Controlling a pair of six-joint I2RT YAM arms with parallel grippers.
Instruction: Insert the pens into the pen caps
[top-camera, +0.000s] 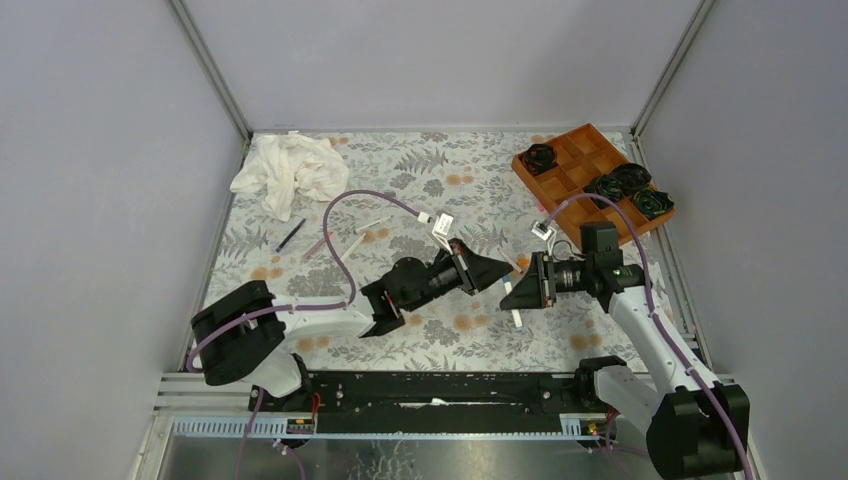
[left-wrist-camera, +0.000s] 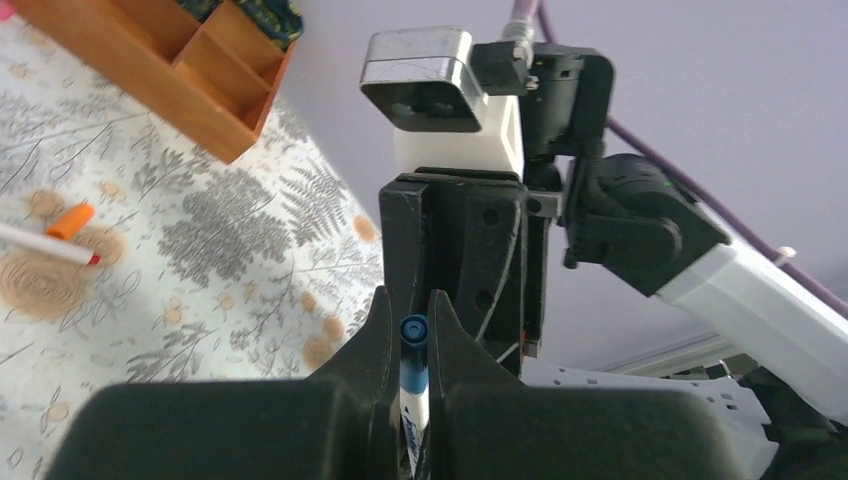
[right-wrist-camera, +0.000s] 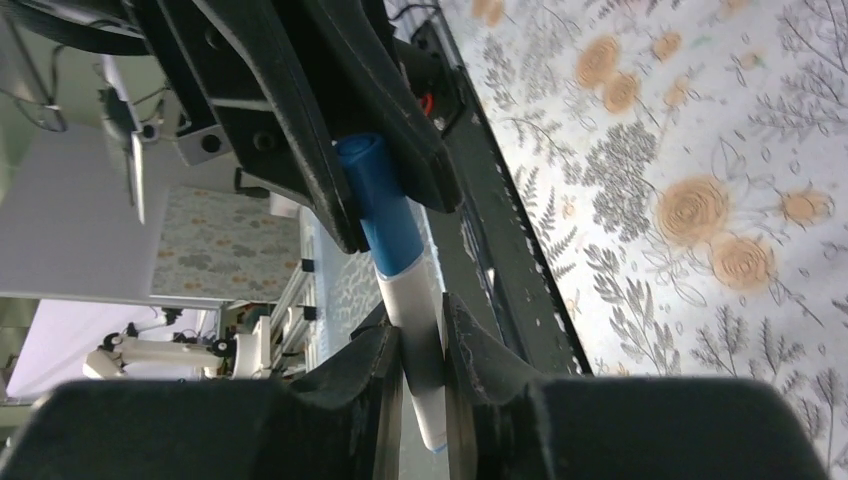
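A pen with a blue cap (right-wrist-camera: 385, 210) and white barrel (right-wrist-camera: 420, 350) is held between both grippers. My left gripper (top-camera: 492, 273) is shut on the blue cap end; in the left wrist view the cap's end (left-wrist-camera: 414, 330) shows between its fingertips. My right gripper (top-camera: 528, 287) is shut on the white barrel, below the cap in the right wrist view. The cap and barrel look joined in line. A white pen (left-wrist-camera: 45, 240) with a red end lies near an orange cap (left-wrist-camera: 70, 222) on the table beside the grippers.
An orange divided tray (top-camera: 570, 170) with dark coiled items sits back right. A white cloth (top-camera: 290, 170) lies back left. Several pens, including a dark one (top-camera: 291, 235), lie on the left of the patterned table. The middle back is clear.
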